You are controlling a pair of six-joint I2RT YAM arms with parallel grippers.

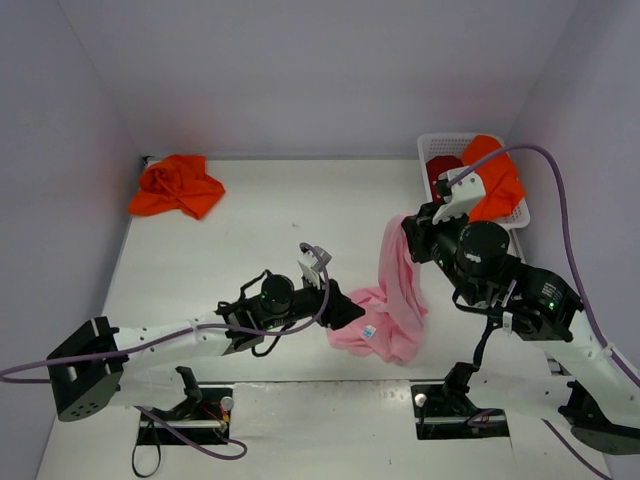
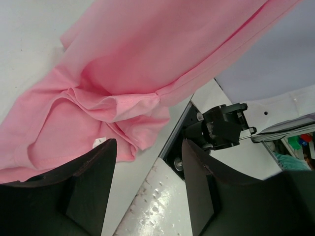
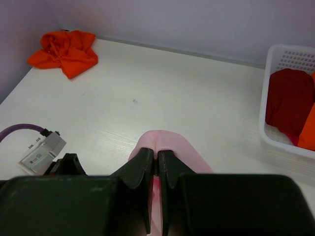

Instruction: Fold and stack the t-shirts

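Note:
A pink t-shirt [image 1: 402, 290] hangs from my right gripper [image 1: 408, 238], its lower part bunched on the table with a small white label showing. In the right wrist view the right fingers [image 3: 142, 169] are pressed together with pink cloth [image 3: 172, 142] gathered between and behind them. My left gripper [image 1: 352, 312] is over the bunched cloth at its left side. Its two fingers stand wide apart in the left wrist view, with the pink shirt [image 2: 93, 118] beyond them and nothing gripped. How the shirt's sleeves and hem lie cannot be made out.
An orange cloth [image 1: 177, 186] lies crumpled at the back left. At the back right stands a white basket [image 1: 436, 146] holding a dark red cloth [image 1: 440, 167] and an orange one [image 1: 492, 180]. Between them the white table [image 1: 300, 200] is bare.

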